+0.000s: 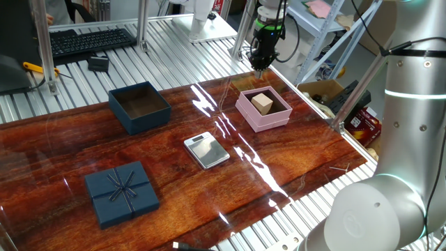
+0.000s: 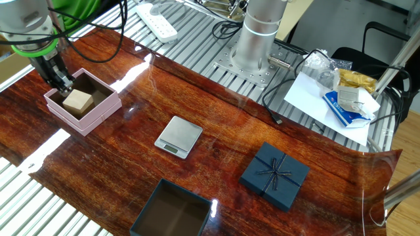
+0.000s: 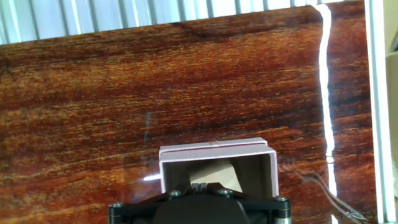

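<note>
A pale wooden block (image 1: 262,104) rests inside the open pink box (image 1: 263,125), which stands near the table's far right part in exterior view 1. My gripper (image 1: 259,73) hangs above the table close to that box, apart from the block. In the wrist view the fingertips of the gripper meet with nothing visible between them, and the dark gripper body hides the near part of the pink box (image 3: 217,151). Part of the wooden block (image 3: 219,176) shows beyond the fingertips.
A silver scale (image 1: 207,150) lies mid-table. An open, empty dark blue box (image 1: 141,121) stands at the back left. The blue lid with a bow (image 1: 122,194) lies towards the front left. Bare wood surrounds them.
</note>
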